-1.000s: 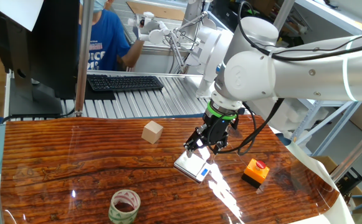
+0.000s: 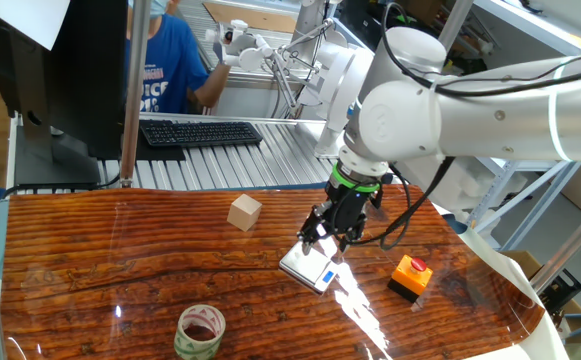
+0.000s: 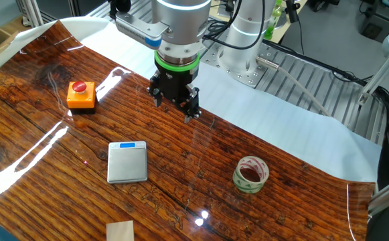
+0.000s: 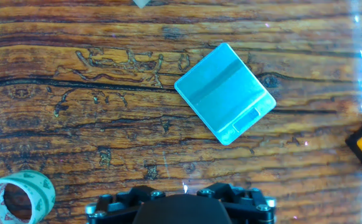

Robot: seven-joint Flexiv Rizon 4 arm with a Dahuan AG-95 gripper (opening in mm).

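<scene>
My gripper hangs above the wooden table, its fingers spread wide with nothing between them. In the wrist view the open gripper shows along the bottom edge. A flat silver scale with a small blue display lies on the table, apart from the fingers. A roll of tape rests on its flat side, printed green and red. The pale wooden block sits left of the gripper in exterior view 1; exterior view 2 cuts it off at the bottom edge.
An orange box with a red button stands on the table, on the far side of the scale from the tape. Between the scale and the tape the wood is bare. A keyboard and a person are beyond the table's edge.
</scene>
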